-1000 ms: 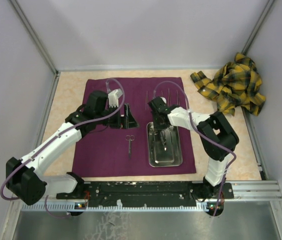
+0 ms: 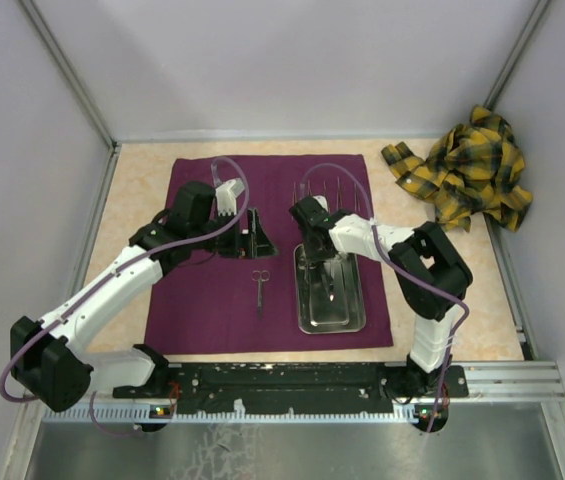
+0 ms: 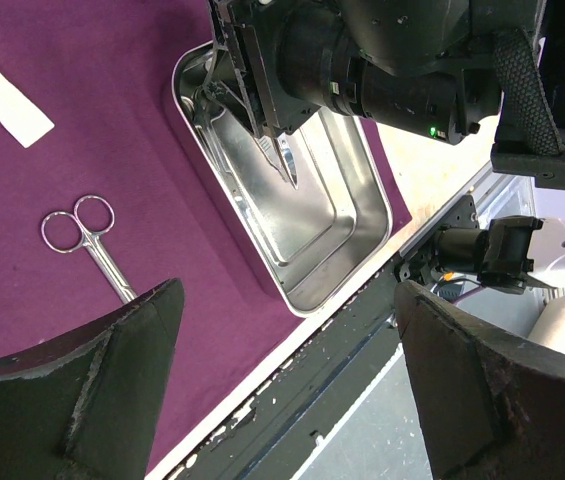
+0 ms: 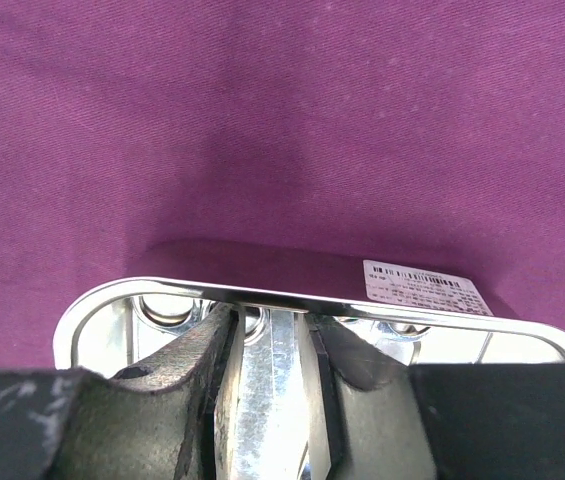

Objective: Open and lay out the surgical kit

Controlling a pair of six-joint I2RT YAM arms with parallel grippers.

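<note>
The steel tray [image 2: 330,322] lies on the purple cloth [image 2: 192,320], right of centre, with a few instruments inside. My right gripper is open down at the tray's far end; a flat metal instrument piece lies between its fingers, and in the top view the arm hides that end. My left gripper [image 2: 252,240] stands open above the cloth, left of the tray. Below it lies one pair of ring-handled scissors [image 3: 102,255]. A white strip [image 3: 7,100] also rests on the cloth.
Several thin instruments [image 2: 339,190] lie in a row behind the tray. A yellow-black plaid cloth [image 2: 472,165] is bunched at the back right. The left part of the purple cloth has free room.
My right arm has shifted slightly left over the tray's far end since a second ago. The left arm has stayed still.
</note>
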